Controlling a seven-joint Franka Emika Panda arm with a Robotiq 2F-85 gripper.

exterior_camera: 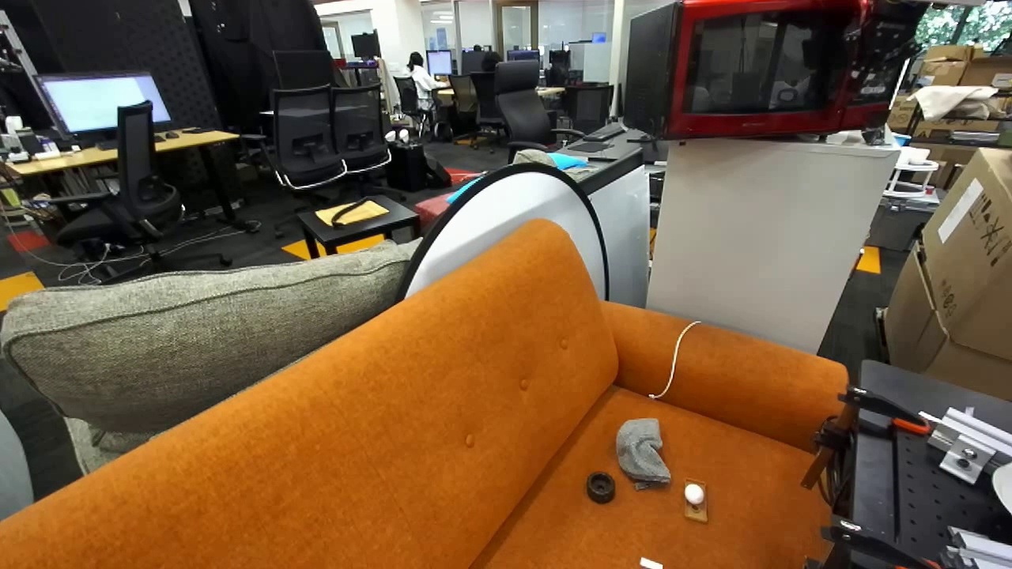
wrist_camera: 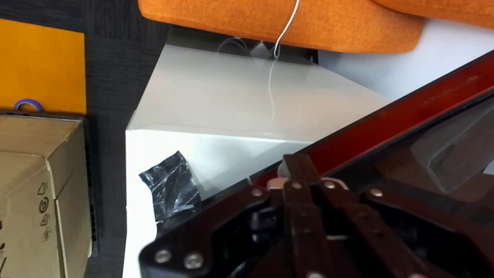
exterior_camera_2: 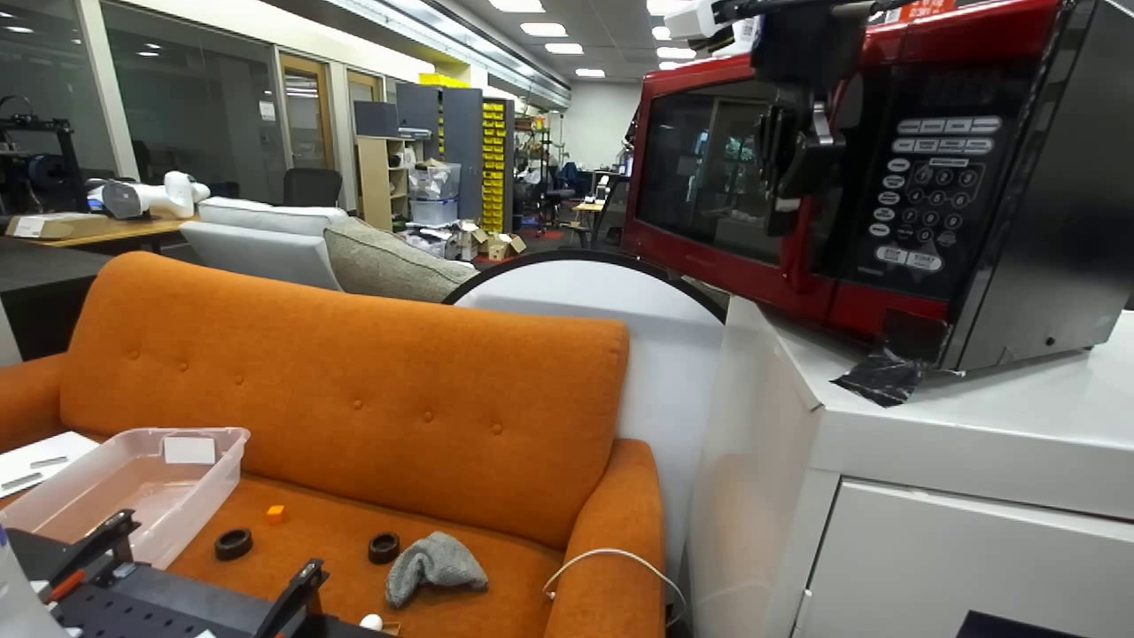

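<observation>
A red microwave (exterior_camera_2: 707,255) with a dark door window stands on a white cabinet (exterior_camera_2: 957,425). Its button panel (exterior_camera_2: 925,213) faces exterior view 2. In that view my gripper (exterior_camera_2: 783,218) hangs in front of the door, by the red strip between window and panel. The wrist view has the gripper shut beside the microwave's red edge (wrist_camera: 398,125), with nothing visible between its fingers. Whether the fingertips touch the door cannot be told. From exterior view 1, the dark arm covers the right end of the microwave (exterior_camera: 740,123).
Black tape (wrist_camera: 173,190) lies on the cabinet's top. Below stands an orange sofa (exterior_camera: 721,365) holding a grey cloth (exterior_camera: 642,450), a black ring (exterior_camera: 600,487) and a white ball (exterior_camera: 694,494). Cardboard boxes (wrist_camera: 37,185) stand beside the cabinet, across a strip of floor.
</observation>
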